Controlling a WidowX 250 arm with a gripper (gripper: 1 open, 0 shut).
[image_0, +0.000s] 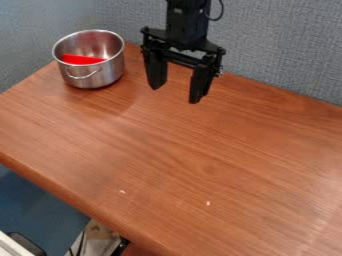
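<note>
A shiny steel pot (100, 75) with a wire handle stands at the back left of the wooden table, a red object (80, 60) inside it. My black gripper (175, 90) hangs to the pot's right, its two fingers apart with nothing between them.
The wooden table (187, 170) is otherwise bare across its middle and right. A grey padded wall (281, 50) runs behind it. The table's front-left edge drops to a blue floor (34, 210), with some equipment and cables at the bottom left.
</note>
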